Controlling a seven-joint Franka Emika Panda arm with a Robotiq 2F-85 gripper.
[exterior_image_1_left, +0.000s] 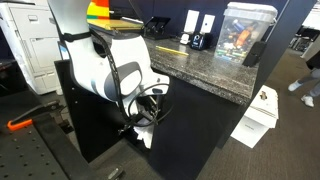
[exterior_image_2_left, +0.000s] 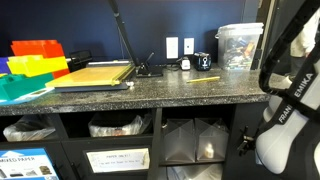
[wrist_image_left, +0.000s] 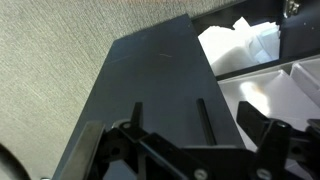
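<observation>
My gripper is open, its two dark fingers spread apart and nothing held between them. Below it in the wrist view lies a flat dark panel (wrist_image_left: 155, 75), which looks like a cabinet door. A thin black bar, perhaps a handle (wrist_image_left: 206, 122), runs along that panel between the fingers; whether anything touches it I cannot tell. In exterior view 1 the white arm (exterior_image_1_left: 115, 75) reaches down in front of the dark cabinet, and the fingertips are hard to make out. Exterior view 2 shows just part of the arm (exterior_image_2_left: 290, 140) at the right edge.
White bins (wrist_image_left: 270, 95) and a white plastic bag (wrist_image_left: 240, 45) lie beside the panel. Above stands the granite counter (exterior_image_2_left: 160, 92) with a clear tub (exterior_image_2_left: 238, 48), a dark mug (exterior_image_2_left: 203, 62) and coloured blocks (exterior_image_2_left: 35, 65). Carpet (wrist_image_left: 45, 75) is clear at left.
</observation>
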